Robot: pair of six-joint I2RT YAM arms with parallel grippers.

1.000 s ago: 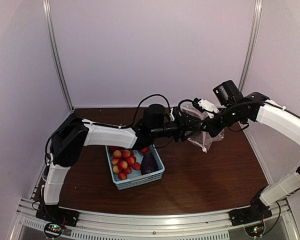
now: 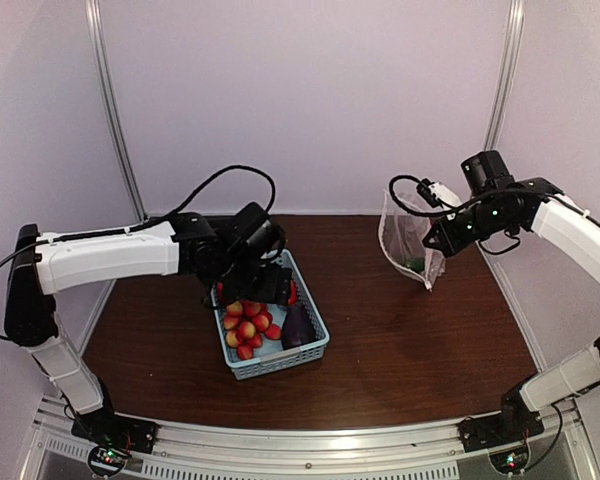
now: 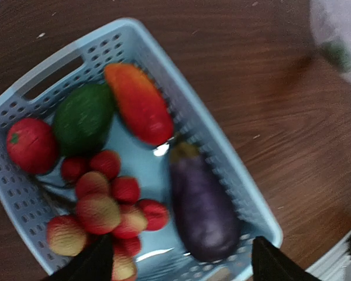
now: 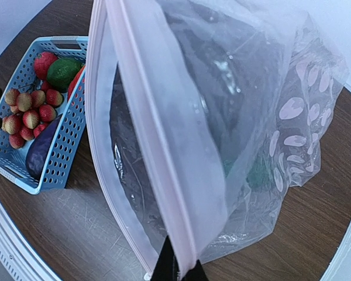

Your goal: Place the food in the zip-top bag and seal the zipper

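Observation:
Over the blue basket (image 2: 242, 370), my left gripper is open, its fingers wide apart with nothing between them. In the left wrist view the basket holds a purple eggplant (image 3: 202, 205), a long red-orange fruit (image 3: 139, 105), a dark green fruit (image 3: 83, 117), a round red fruit (image 3: 32, 145) and a bunch of small red-yellow fruits (image 3: 97, 213). At the right, my right gripper is shut on the rim of the clear zip top bag (image 4: 172, 158). The bag hangs with its mouth parted, and a green item (image 4: 259, 172) shows through its plastic.
Bare brown table (image 2: 365, 350) lies between basket and bag and along the front. White walls (image 2: 310, 110) close off the back and sides. A metal rail (image 2: 310, 450) runs along the front edge.
My left gripper has left the bag's mouth and swung left over the basket. The right gripper has shifted slightly right with the bag still in its grip.

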